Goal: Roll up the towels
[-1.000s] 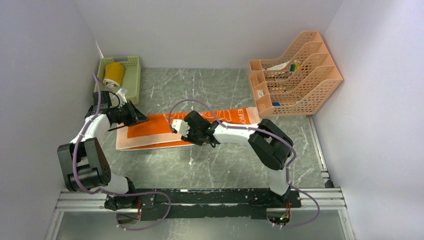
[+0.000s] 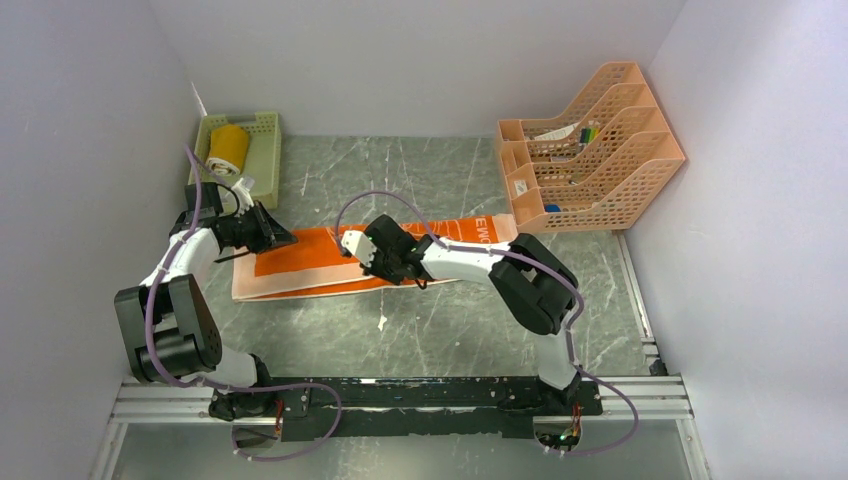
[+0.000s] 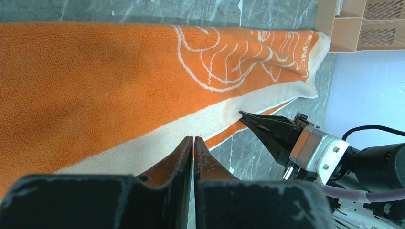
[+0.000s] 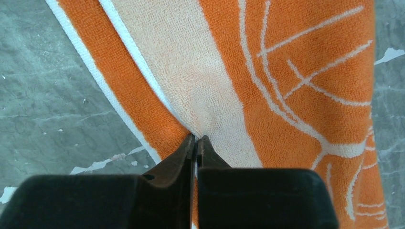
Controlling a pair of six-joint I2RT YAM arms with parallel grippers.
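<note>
An orange towel with cream borders and line patterns lies lengthwise across the table, folded so that a lower layer's edge shows along its near side. My left gripper is shut above the towel's left part; whether cloth is between its tips is not clear. My right gripper is shut with its tips down on the cream border at the folded edge near the towel's middle; in the left wrist view it comes in from the right. A rolled yellow towel rests in a green basket at the back left.
A peach organizer with slots and some small items stands at the back right, touching or close to the towel's right end. Bare marble table lies in front of and behind the towel. Walls close in the sides and back.
My right gripper has moved slightly toward the back and left along the towel over the last second. The left arm has stayed still.
</note>
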